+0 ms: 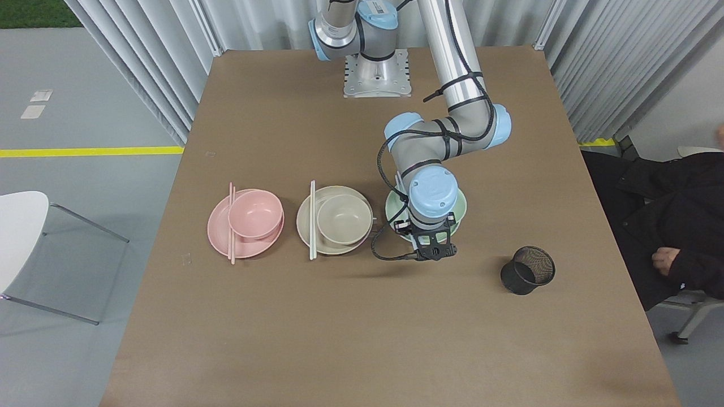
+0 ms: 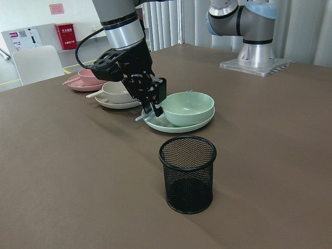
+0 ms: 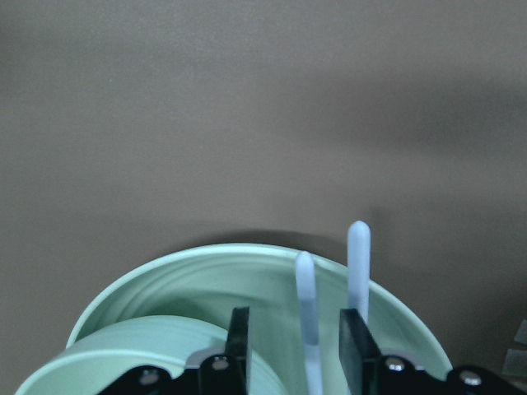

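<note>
My gripper is low over the green plate [image 2: 176, 128], beside the green bowl [image 2: 188, 106] in the left view. Its two black fingers stand apart in the wrist view, with the pale chopsticks [image 3: 357, 263] lying across the plate's rim at and between them; whether they touch the fingers I cannot tell. In the front view the arm covers most of the green set.
A beige bowl [image 1: 344, 219] with plate and chopsticks and a pink bowl [image 1: 255, 214] with plate and chopsticks stand to the left. A black mesh cup [image 1: 527, 271] stands at the right. The near table is clear. A person sits at the right edge.
</note>
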